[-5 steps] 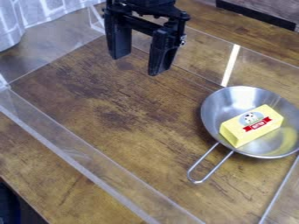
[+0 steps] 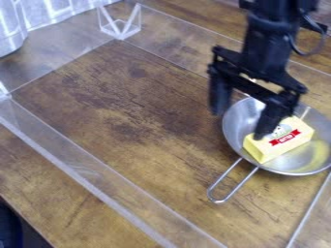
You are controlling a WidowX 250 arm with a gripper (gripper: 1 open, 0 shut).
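A steel pan with a wire handle toward the front sits on the wooden table at the right. In it lies a yellow butter-like block with a red label. My black gripper hangs above the pan and the block's upper end, its fingers open and somewhat blurred. It partly hides the block and the pan's back rim. Whether a fingertip touches either, I cannot tell.
Clear plastic strips run along the left side of the table, with a small clear stand at the back. The middle and left of the wooden top are bare.
My gripper has moved right and down from the back middle of the table to over the pan and block. The pan and block look unmoved.
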